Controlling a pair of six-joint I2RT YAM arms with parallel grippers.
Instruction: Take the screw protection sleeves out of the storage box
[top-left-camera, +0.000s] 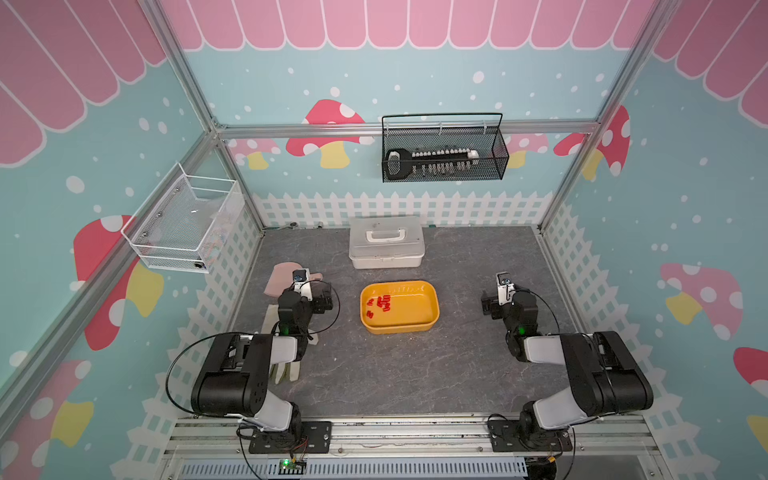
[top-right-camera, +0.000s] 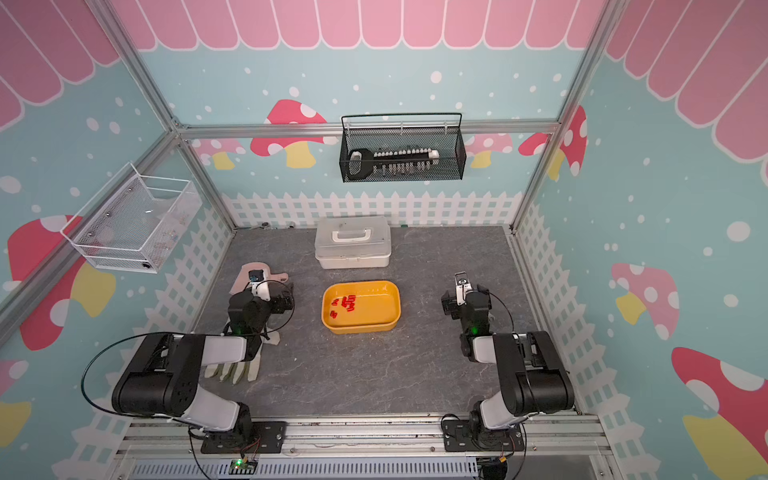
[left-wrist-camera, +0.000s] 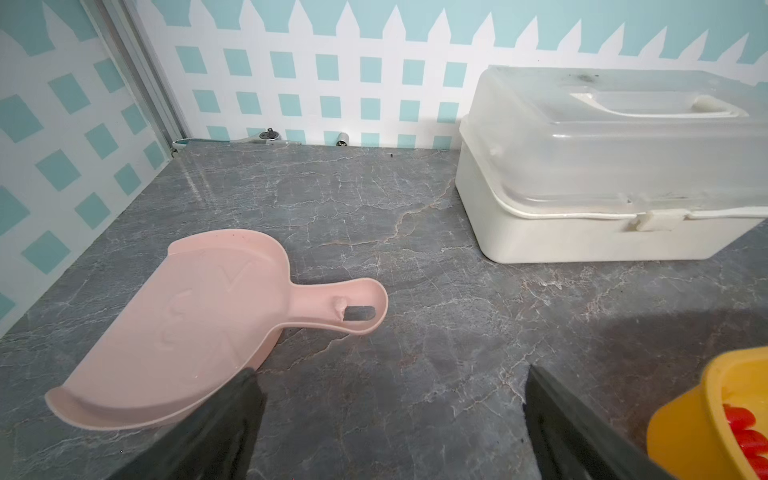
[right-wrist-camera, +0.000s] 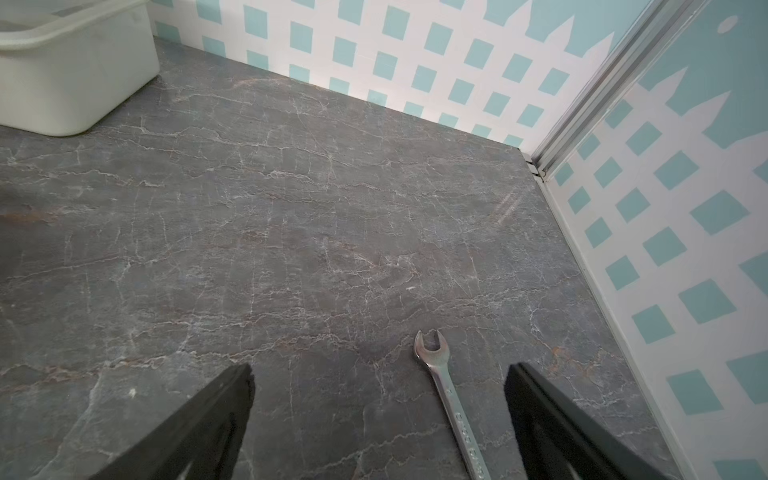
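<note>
Several small red pieces (top-left-camera: 379, 303), which look like the sleeves, lie loose in the left half of a shallow yellow tray (top-left-camera: 416, 322) at mid-table. Behind it stands a white storage box (left-wrist-camera: 592, 240), its translucent handled lid closed and the front latch down; its contents are hidden. My left gripper hangs open left of the tray, with only table between its fingers. To the tray's right, my right gripper is open too and empty, above a silver wrench (right-wrist-camera: 449, 392) on the table.
A pink dustpan (left-wrist-camera: 184, 320) lies under and beyond the left gripper, with pale gloves (top-right-camera: 240, 369) beneath the left arm. Wall baskets, one black (top-left-camera: 445, 169) and one white (top-left-camera: 188, 228), hang above the table. The table's front middle is clear.
</note>
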